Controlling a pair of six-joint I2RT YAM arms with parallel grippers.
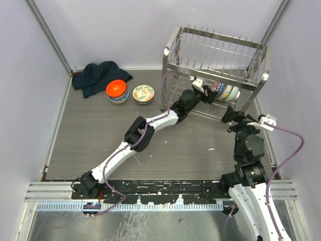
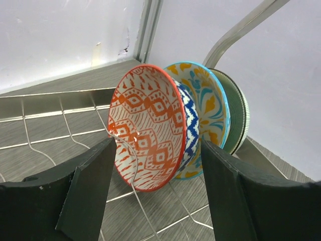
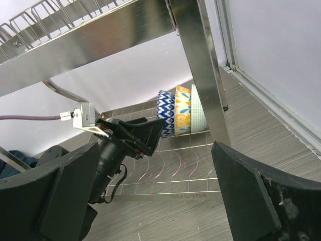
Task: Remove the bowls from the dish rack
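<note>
In the left wrist view three bowls stand on edge in the dish rack (image 1: pixel 218 36): a red-and-white patterned bowl (image 2: pixel 145 125) with a blue zigzag outside, a blue-rimmed yellow floral bowl (image 2: pixel 210 103), and a pale green bowl (image 2: pixel 241 113). My left gripper is inside the lower tier, fingers apart, facing the red-patterned bowl. That bowl's rim shows beyond the gap, and I cannot tell whether a finger touches it. From the right side, my right gripper looks toward the rack, open and empty, outside the rack's front corner.
At the left, an orange bowl (image 1: pixel 116 88) tops a stack beside a floral bowl (image 1: pixel 143 93). A dark cloth (image 1: pixel 98 78) lies behind them. The rack's metal front rail (image 1: pixel 215 76) and thin wires surround my left gripper. The middle of the floor is clear.
</note>
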